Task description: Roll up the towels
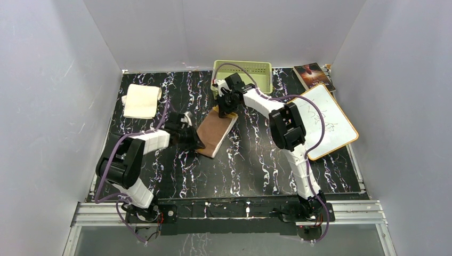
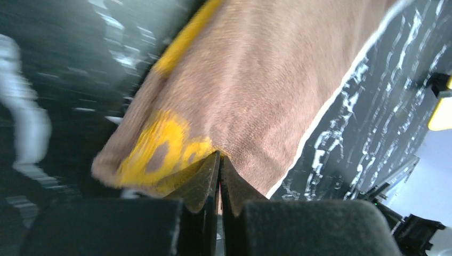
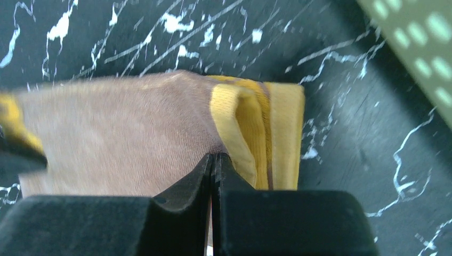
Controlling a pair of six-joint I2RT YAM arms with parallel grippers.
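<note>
The brown towel [image 1: 216, 133] with yellow ends lies folded and slanted on the dark marbled table, running from lower left to upper right. My left gripper [image 1: 194, 144] is at its lower-left end; in the left wrist view its fingertips [image 2: 217, 154] are shut at the yellow-printed fabric. My right gripper [image 1: 224, 109] is at the upper-right end, its fingertips [image 3: 213, 156] shut at the towel beside a folded yellow edge. Whether cloth is between either pair of fingers is hard to tell. A folded cream towel [image 1: 141, 101] lies at the back left.
A green basket [image 1: 256, 70] stands at the back, just beyond the right gripper. A book [image 1: 312, 74] and a whiteboard [image 1: 325, 122] lie on the right. The front middle of the table is clear.
</note>
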